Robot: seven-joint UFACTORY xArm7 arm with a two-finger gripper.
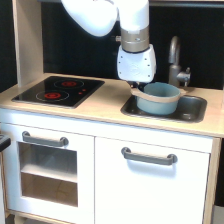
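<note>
A blue-green pot (158, 104) with light-toned handles is at the sink (188, 108), on the right of the counter. My gripper (135, 88) points down at the pot's left side, its fingers close to the handle there. The fingers are small and dark in this view, so whether they are closed around the handle does not show. The pot's underside and its contact with the sink are hidden.
A grey faucet (177, 66) rises behind the sink. To the left lies a black stovetop (58, 91) with red burner rings. Bare counter (107, 108) separates the two. White cabinet doors with grey handles (149, 157) are below.
</note>
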